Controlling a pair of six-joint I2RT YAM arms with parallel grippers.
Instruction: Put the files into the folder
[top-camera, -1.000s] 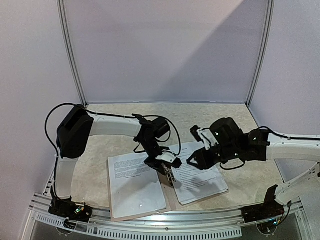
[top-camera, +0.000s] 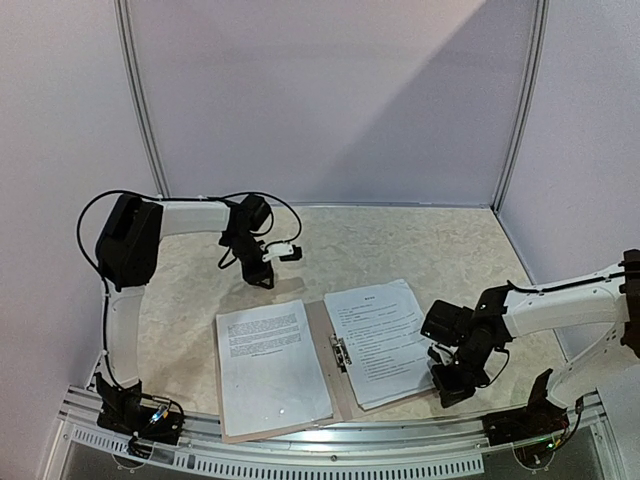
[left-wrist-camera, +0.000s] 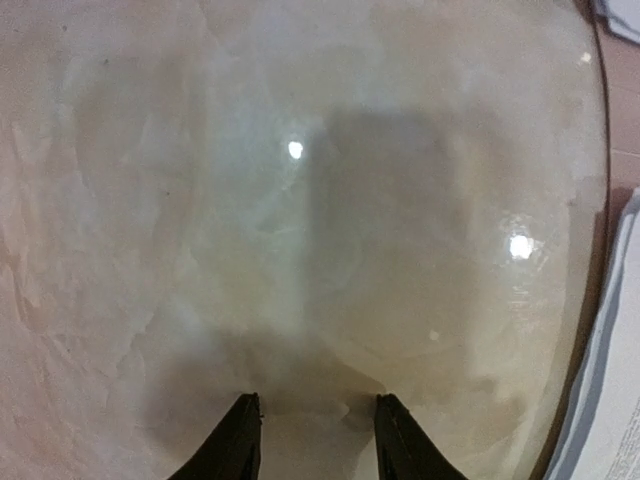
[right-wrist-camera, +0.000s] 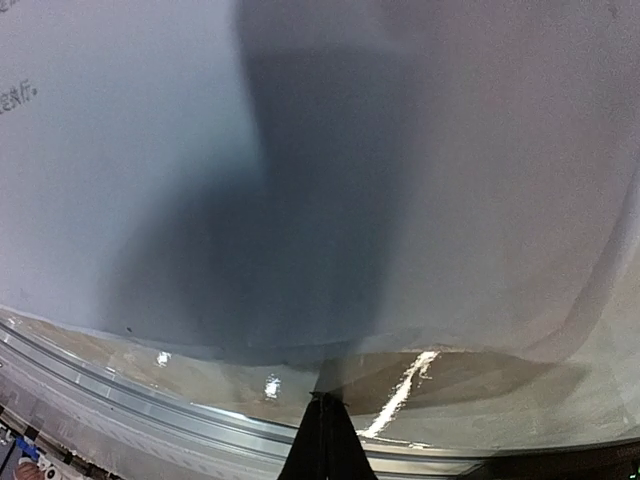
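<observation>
An open tan folder (top-camera: 317, 332) lies at the front of the table, its metal clip (top-camera: 341, 354) near the middle. Printed files cover both halves: a left stack (top-camera: 275, 372) and a right stack (top-camera: 378, 343), whose outlines look nearly square with the folder. Beyond the left stack, my left gripper (top-camera: 262, 285) hangs over bare table. Its fingertips (left-wrist-camera: 248, 408) stand apart with nothing between them. My right gripper (top-camera: 445, 402) is at the lower right corner of the right stack, partly covering it. In the right wrist view its fingers (right-wrist-camera: 312, 445) are together, with nothing showing between them.
A metal rail (top-camera: 350, 435) runs along the front edge, close to the folder's lower side. Bare table (top-camera: 420, 240) lies free behind the folder and toward the right wall. A loose black cable (top-camera: 90, 225) loops around the left arm.
My left gripper has gone from over the clip to back and left, clear of the folder. The right one has moved from above the right stack down to its front right corner. The papers look unmoved.
</observation>
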